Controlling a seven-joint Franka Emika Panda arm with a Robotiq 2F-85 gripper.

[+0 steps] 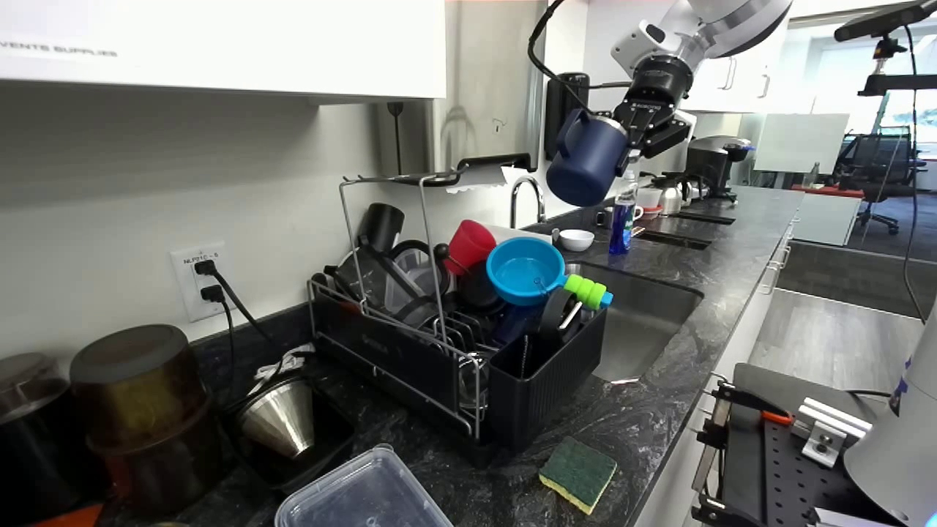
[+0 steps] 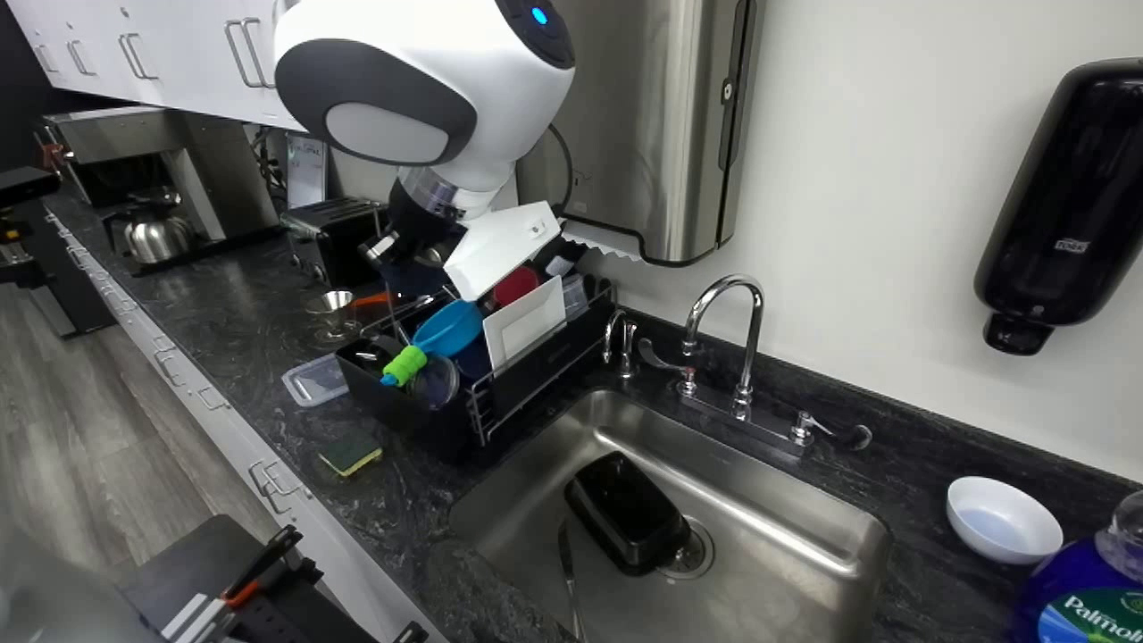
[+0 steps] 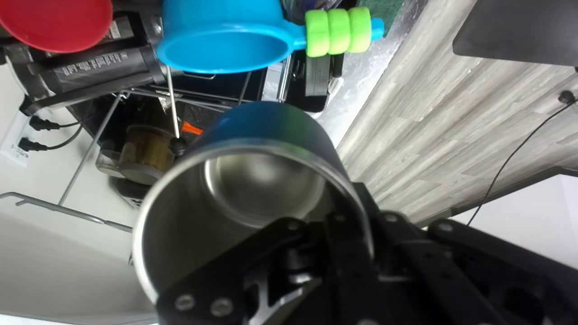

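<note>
A dark blue mug (image 1: 586, 167) with a handle hangs tilted in the air, and my gripper (image 1: 634, 149) is shut on its rim side. In the wrist view the mug (image 3: 271, 127) opens toward the camera, its steel inside empty, with the black fingers (image 3: 347, 254) over its near wall. Below and beyond it stands the black dish rack (image 1: 395, 351), full of dishes. A blue strainer-like bowl (image 1: 525, 268) with a green grip lies on top of the rack, apart from the mug. In the second exterior view the arm hides most of the gripper.
The sink (image 2: 793, 504) beside the rack holds a black container (image 2: 627, 513). A red cup (image 1: 471, 246) and a wire frame (image 1: 425, 219) rise from the rack. A sponge (image 1: 577, 474) lies on the counter. A steel dispenser (image 2: 648, 118) hangs on the wall above the rack.
</note>
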